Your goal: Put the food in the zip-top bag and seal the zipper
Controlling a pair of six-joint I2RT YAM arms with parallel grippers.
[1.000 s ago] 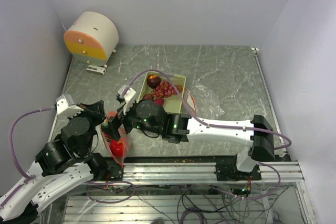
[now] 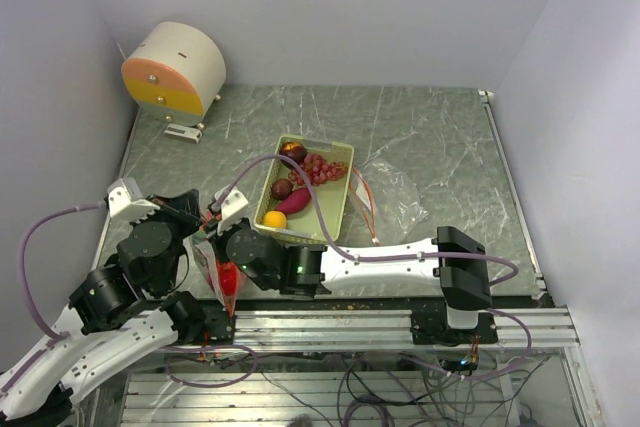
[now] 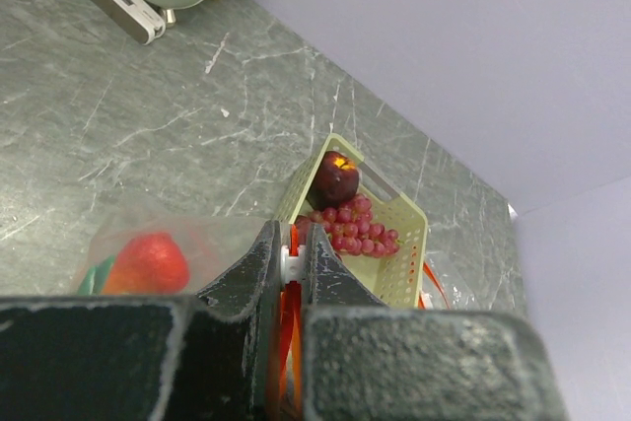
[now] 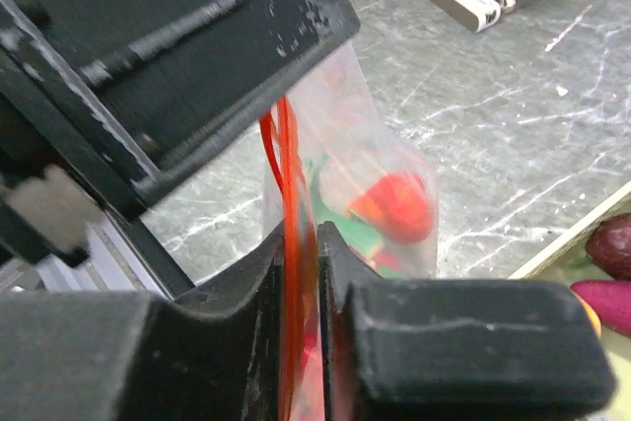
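A zip top bag (image 2: 228,279) with red and green food inside hangs at the front left beneath both grippers; in the right wrist view its red food (image 4: 399,206) shows through the plastic. My left gripper is shut on the bag's orange zipper and white slider. My right gripper is at the bag's top edge, its fingers close around the orange zipper strip (image 4: 291,175), just beside the left gripper; whether it is fully closed I cannot tell.
A green basket (image 2: 343,197) holds grapes, a dark red round fruit, an orange and purple items. A clear bag (image 2: 395,197) lies to its right. A cream box (image 2: 175,62) stands at the back left. The right part of the counter is clear.
Over the last second my right arm has moved left and toward the front, bringing its gripper up against the left one at the bag's top. The left arm is nearly still.
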